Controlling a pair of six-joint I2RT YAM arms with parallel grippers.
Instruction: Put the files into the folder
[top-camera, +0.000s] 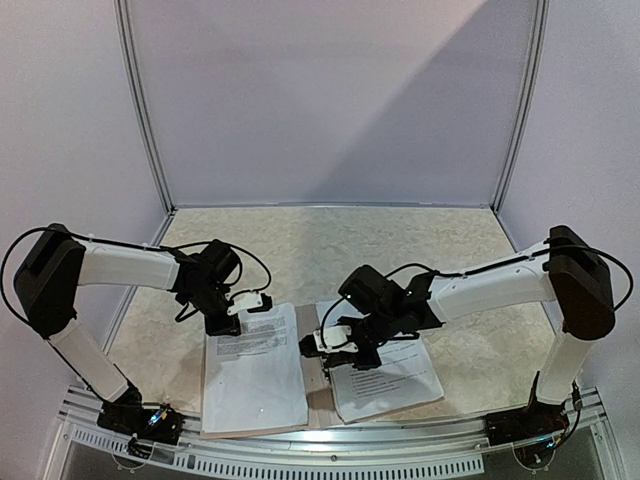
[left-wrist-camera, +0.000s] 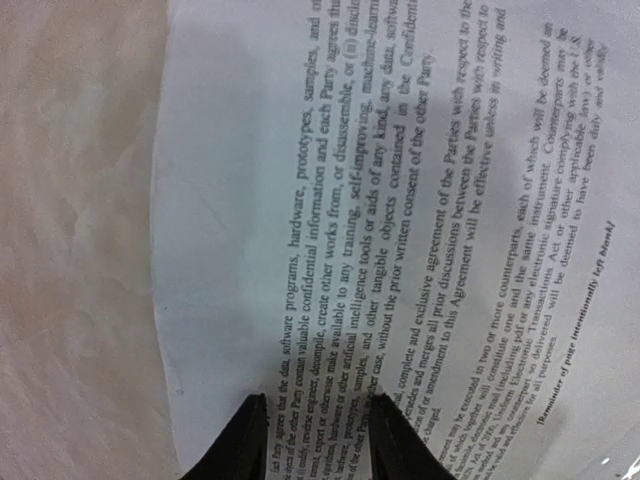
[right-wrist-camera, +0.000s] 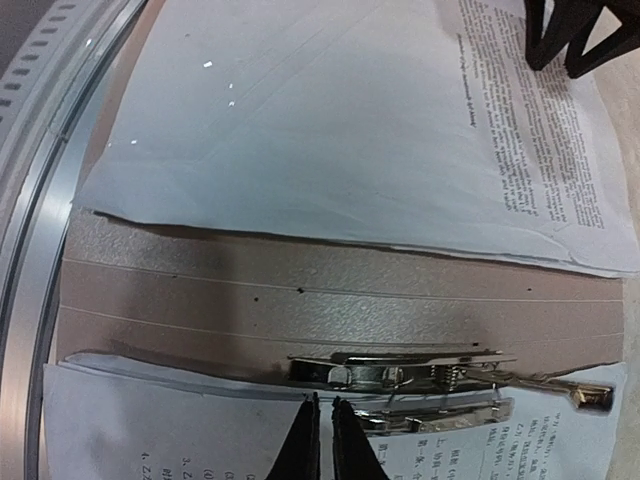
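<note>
A tan folder (right-wrist-camera: 190, 250) lies open at the table's front, with printed sheets on both halves. My left gripper hovers at or just above the left sheets (top-camera: 255, 385), fingers apart, only print showing between them. Over the folder's right half are the other sheets (top-camera: 385, 385), by the spine. A metal clip (right-wrist-camera: 420, 372) runs along their inner edge, its lower bar (right-wrist-camera: 435, 415) lying over the paper. At that bar's left end sits my right gripper, its fingers close together; whether the bar passes between them is hard to see.
A metal rail (top-camera: 320, 445) runs along the front edge, close to the folder. Behind the folder the table (top-camera: 330, 240) is clear back to the grey wall. The left gripper's fingers (right-wrist-camera: 540, 40) show at the right wrist view's top right.
</note>
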